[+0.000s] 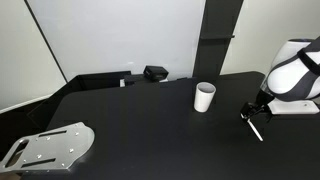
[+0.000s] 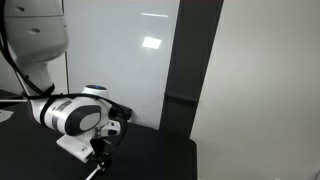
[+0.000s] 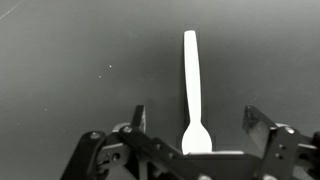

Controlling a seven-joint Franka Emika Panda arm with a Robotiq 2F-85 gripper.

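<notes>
A white plastic spoon lies flat on the dark table, its bowl toward my gripper and its handle stretching away in the wrist view. My gripper is open, its two fingers standing wide on either side of the spoon without touching it. In exterior view 1 the gripper is low over the bowl end, and only the spoon's handle shows clearly. A white cup stands upright on the table, left of the gripper in that view.
A grey metal plate with slots lies at the table's left. A small black object sits by the back edge, near the white panel. Bare table stretches between plate and cup.
</notes>
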